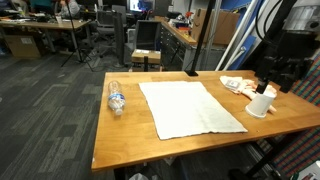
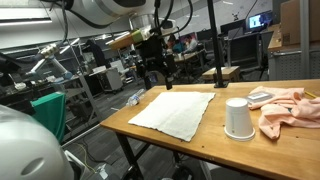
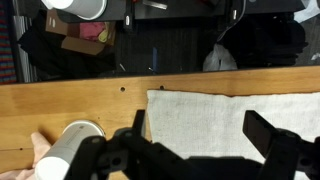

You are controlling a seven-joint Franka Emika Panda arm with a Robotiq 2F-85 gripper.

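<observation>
A white cloth (image 1: 190, 110) lies flat over the middle of the wooden table. A clear plastic bottle (image 1: 116, 98) rests left of it. Close to the near edge is a white cup (image 2: 238, 120), standing upside down with its wide rim on the wood; in the wrist view the cup (image 3: 72, 150) appears at lower left. A pinkish, crumpled cloth (image 2: 284, 112) lies beside the cup. My gripper hangs above the table, pointing down, with its fingers (image 3: 262, 130) wide apart and nothing between them. It is clear of both the cup and the white cloth.
The table edge (image 3: 220, 83) runs across the wrist view, with dark floor and clutter beyond it. Bare wood (image 1: 125, 140) shows around the bottle and along the front left. A dark upright post (image 2: 216, 50) rises behind the table.
</observation>
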